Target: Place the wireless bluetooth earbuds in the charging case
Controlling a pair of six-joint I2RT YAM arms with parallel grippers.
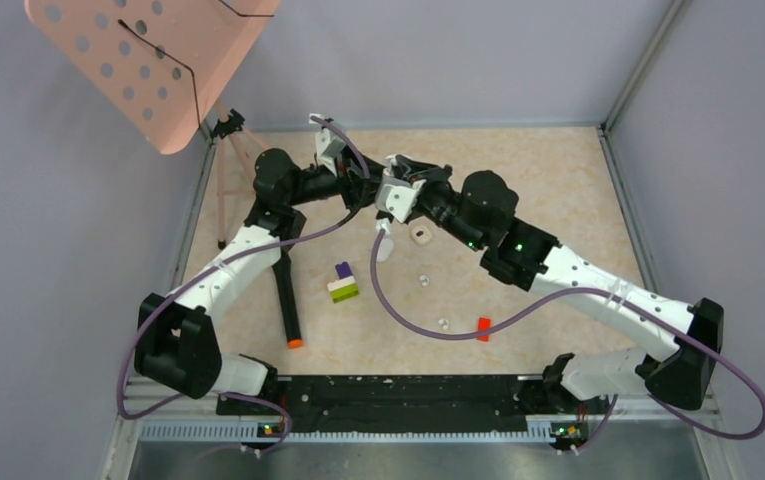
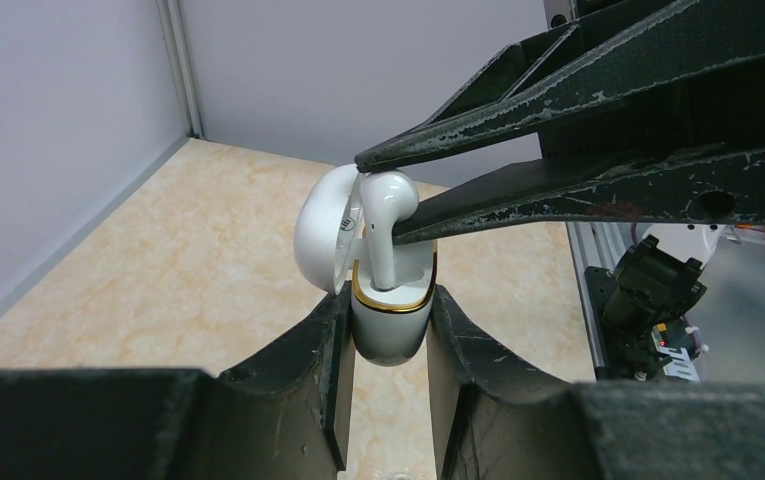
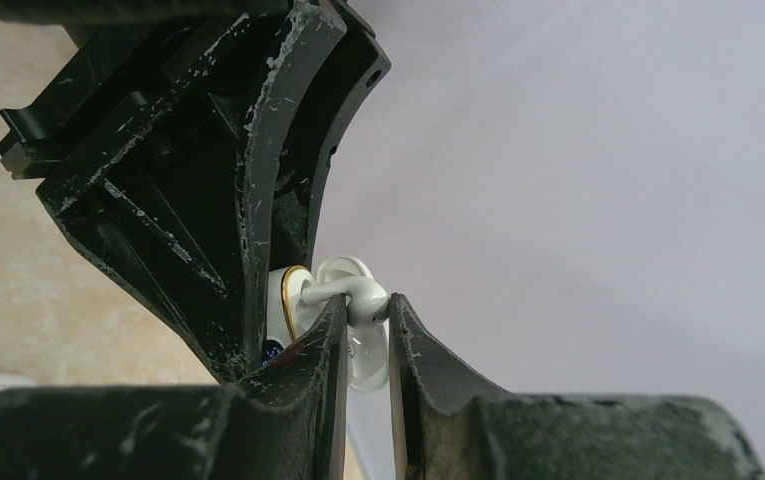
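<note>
My left gripper is shut on the white charging case (image 2: 390,320), which has a gold rim and its lid (image 2: 320,225) raised. My right gripper is shut on a white earbud (image 3: 366,298), whose stem points into the case. In the left wrist view, the earbud (image 2: 388,200) stands upright at the case mouth between the right gripper's black fingers; how far in it sits is unclear. In the top view both grippers meet above the middle of the table and largely hide these objects.
On the table (image 1: 528,200) lie small white pieces (image 1: 424,280), a white square item (image 1: 420,234), coloured blocks (image 1: 343,290), a red block (image 1: 484,329) and a black tube (image 1: 288,300). A pink perforated panel (image 1: 148,60) stands back left. The right of the table is mostly clear.
</note>
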